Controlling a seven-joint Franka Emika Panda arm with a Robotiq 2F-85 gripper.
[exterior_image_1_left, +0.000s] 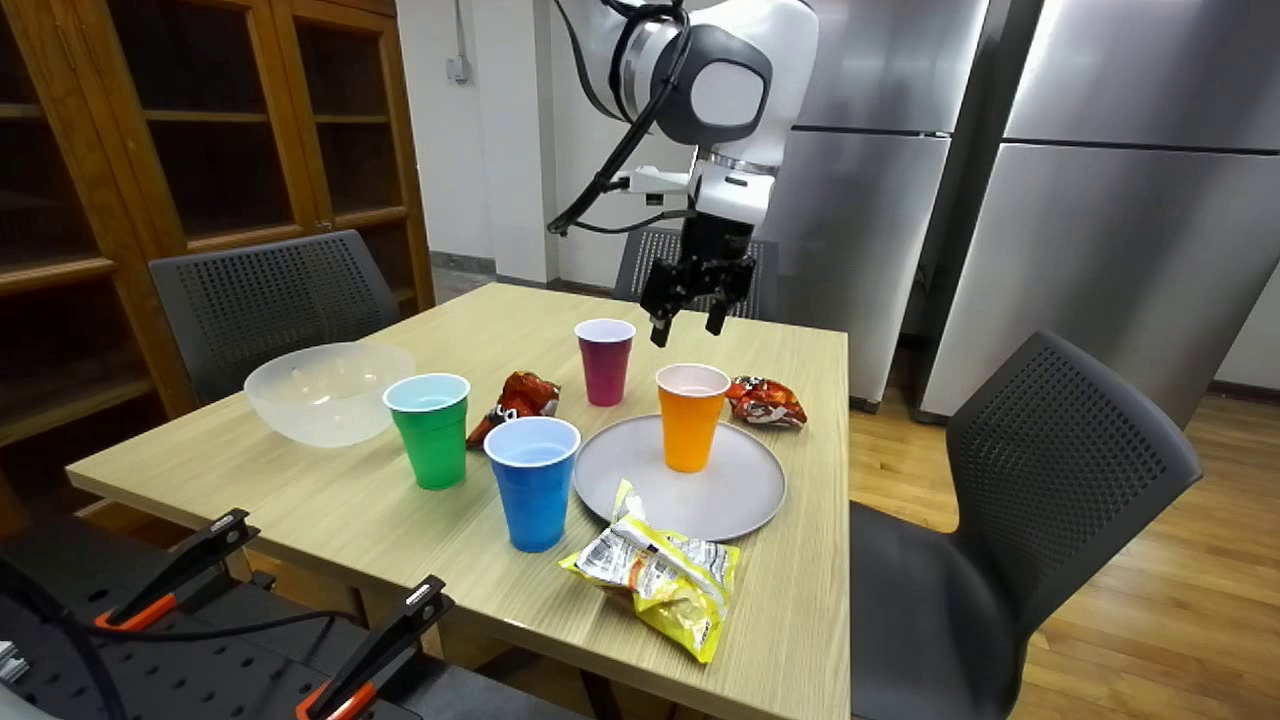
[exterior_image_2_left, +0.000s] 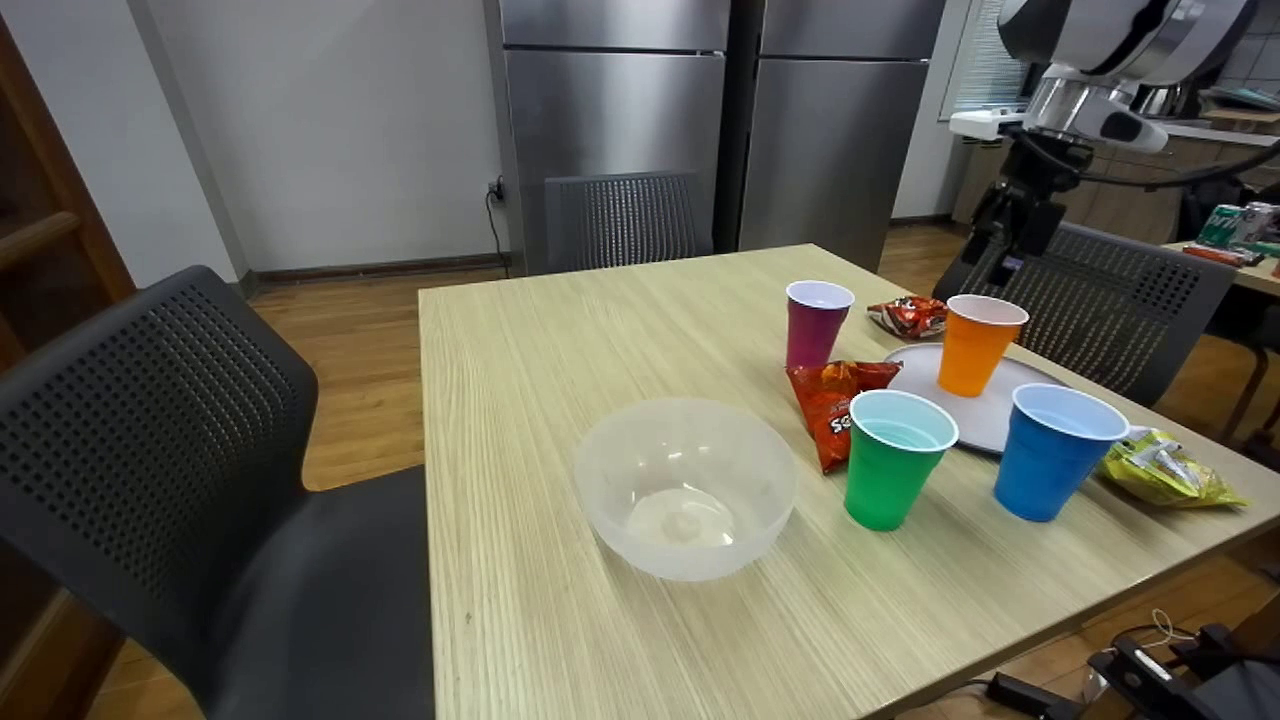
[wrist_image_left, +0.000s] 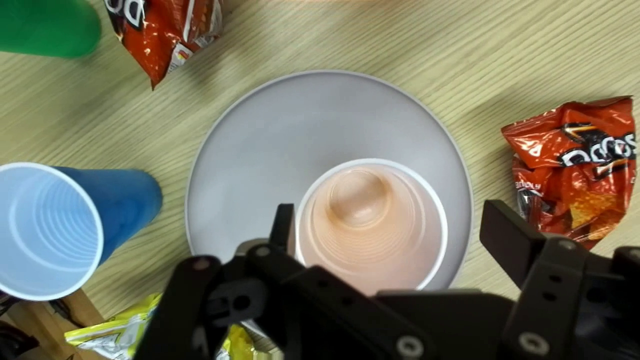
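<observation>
An orange cup (exterior_image_1_left: 689, 426) stands upright on a round grey plate (exterior_image_1_left: 744, 498). Above it hangs my gripper (exterior_image_1_left: 689, 330), fingers open and clear of the rim. In the wrist view the mouth of the orange cup (wrist_image_left: 372, 222) lies below and between the spread fingers of my gripper, with nothing held. Exterior view 2 also has the gripper (exterior_image_2_left: 1002, 274) raised over the cup (exterior_image_2_left: 978, 348), behind its rim.
Around the plate are a blue cup (exterior_image_1_left: 533, 486), a green cup (exterior_image_1_left: 432, 434), a purple cup (exterior_image_1_left: 605, 366), two red chip bags (exterior_image_1_left: 768, 402) (exterior_image_2_left: 834, 408) and a yellow bag (exterior_image_1_left: 672, 582). A clear bowl (exterior_image_2_left: 684, 492) sits farther left. The table's far left is bare.
</observation>
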